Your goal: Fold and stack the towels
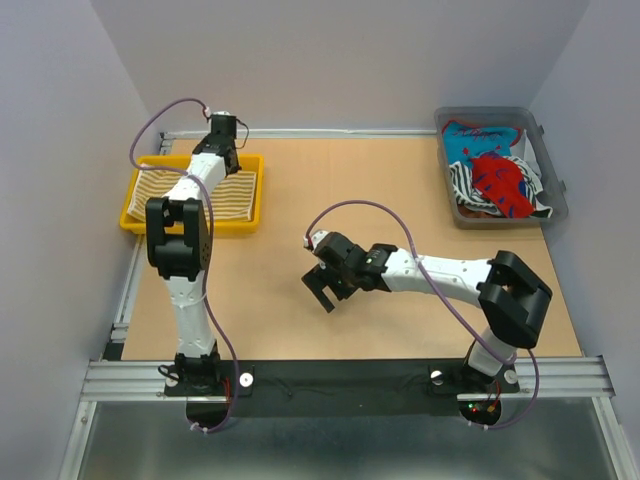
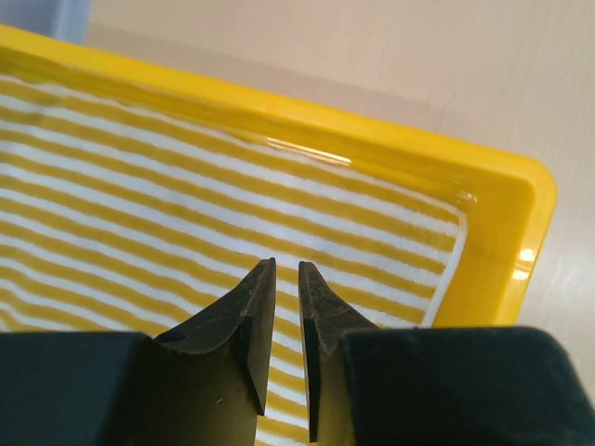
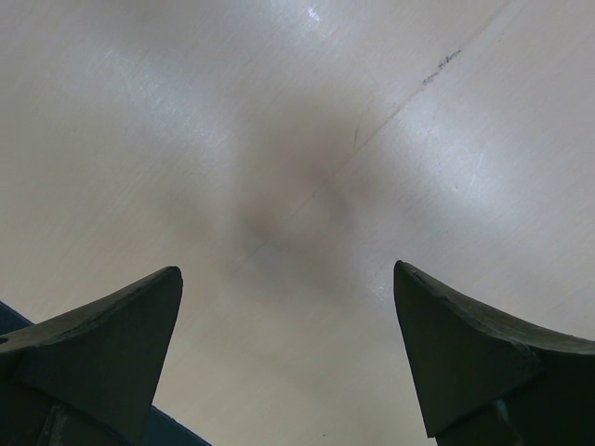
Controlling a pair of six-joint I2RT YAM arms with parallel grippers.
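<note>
A yellow-and-white striped towel lies flat in the yellow tray at the back left. In the left wrist view the striped towel appears smooth, one corner close to the tray's corner. Over it, my left gripper is nearly closed, a narrow slit between its fingertips; I see only stripes through the slit and no held cloth. At mid-table my right gripper stands open above bare table. In the grey bin at the back right lie rumpled towels: blue, red and black-and-white striped.
The table is clear between the yellow tray and the grey bin. Walls rise close behind the tray and on both sides. My left arm covers part of the tray's left half.
</note>
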